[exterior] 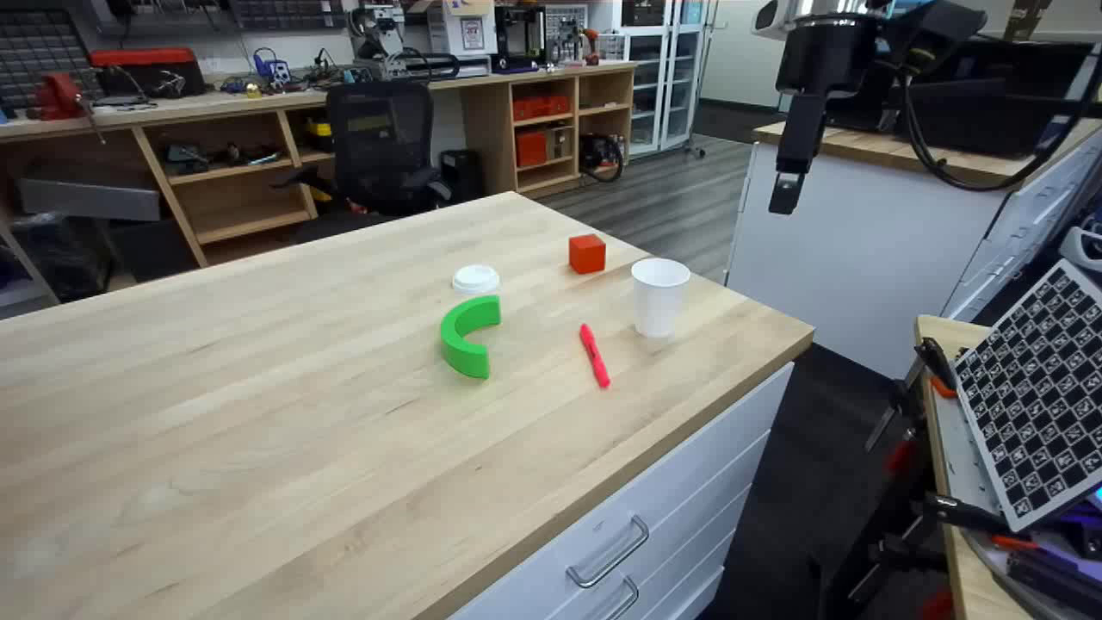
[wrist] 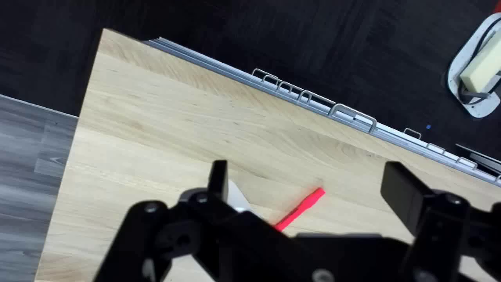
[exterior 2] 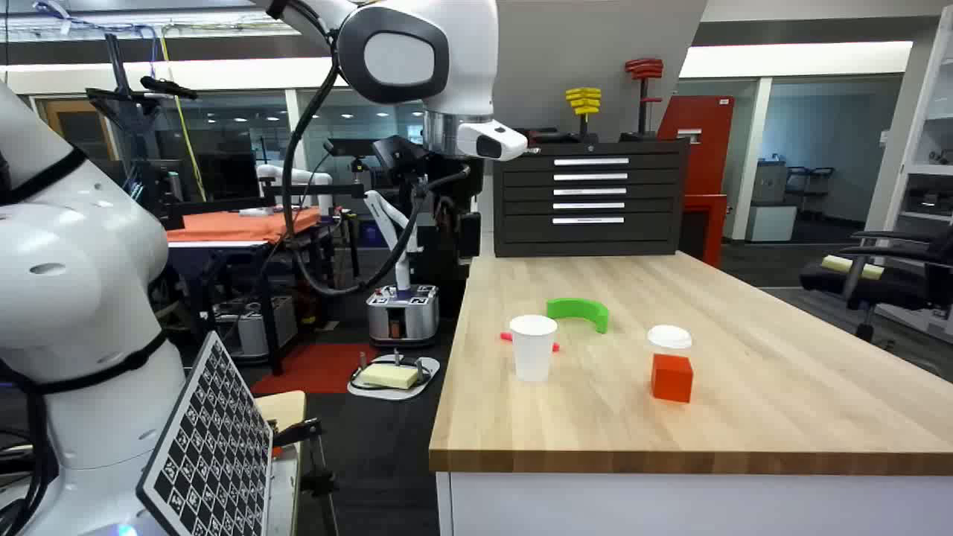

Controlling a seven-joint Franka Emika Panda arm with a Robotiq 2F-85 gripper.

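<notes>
My gripper is open and empty, its two black fingers spread wide in the wrist view. In exterior view 1 the gripper [exterior: 787, 196] hangs in the air high above the table's right part, clear of every object. On the tabletop stand an upright white cup [exterior: 659, 300] and, beside it, a red marker [exterior: 594, 356] lying flat. A green half-ring [exterior: 460, 346] rests to the left, close to a round white lid [exterior: 476, 279]. The red cube [exterior: 586, 254] sits behind the cup. In the wrist view the fingers hide most of the cup [wrist: 237, 197] and part of the marker [wrist: 303, 206].
The wooden table [exterior: 258, 413] is otherwise bare over its left and near parts. Drawer handles [wrist: 352, 115] stick out along one side. A dark tool chest [exterior 2: 590, 201] stands at the table's far end. A checkered board [exterior 2: 214, 447] leans beside the arm's base.
</notes>
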